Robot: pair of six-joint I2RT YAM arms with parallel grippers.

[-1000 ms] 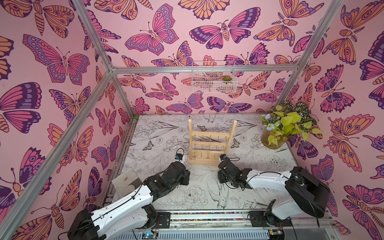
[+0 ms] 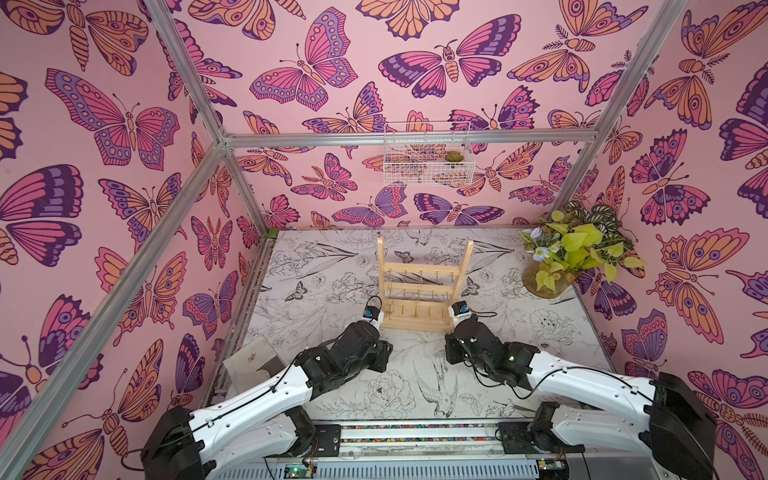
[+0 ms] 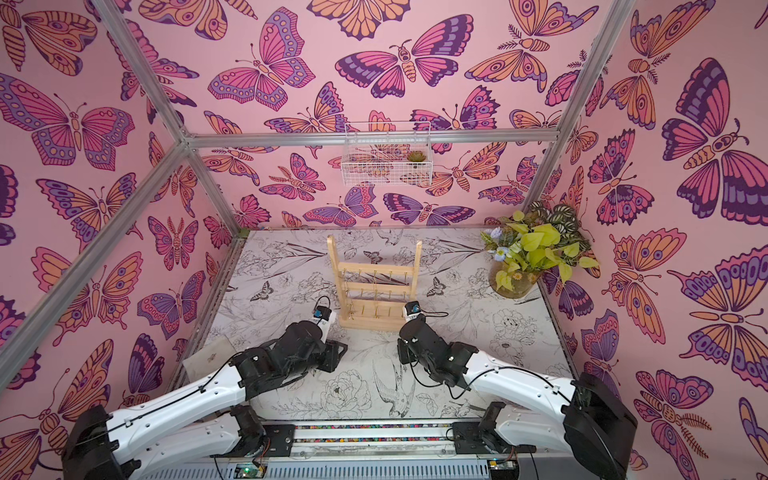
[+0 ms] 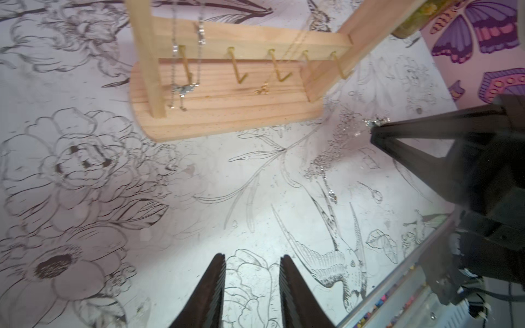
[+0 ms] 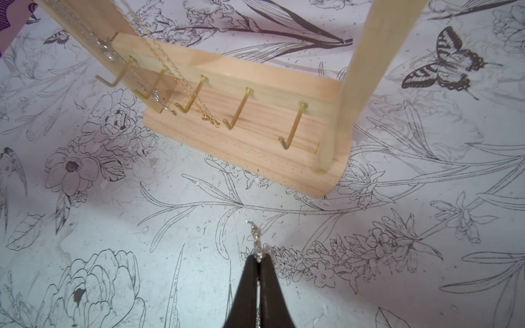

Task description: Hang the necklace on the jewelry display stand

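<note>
My right gripper is shut on a silver necklace [image 5: 256, 234], whose end pokes out past the fingertips. Seen from the left wrist, this right gripper is raised clear of the table, and part of the silver chain [image 4: 330, 194] dangles below it. The wooden display stand [image 5: 246, 155] with its row of brass hooks lies ahead of the right gripper, one bare hook [image 5: 293, 125] near its right post. My left gripper stands open and empty over the table, in front of the stand's left part.
Another silver necklace [image 4: 199, 54] hangs at the stand's left side, and a gold one [image 5: 188, 90] hangs near the middle. A potted plant [image 2: 552, 276] stands at the back right. Bare table [image 2: 416, 384] lies in front of the stand.
My right gripper has risen off the table with the silver necklace, moving slightly right. The left gripper has also shifted a little to the right, still open.
</note>
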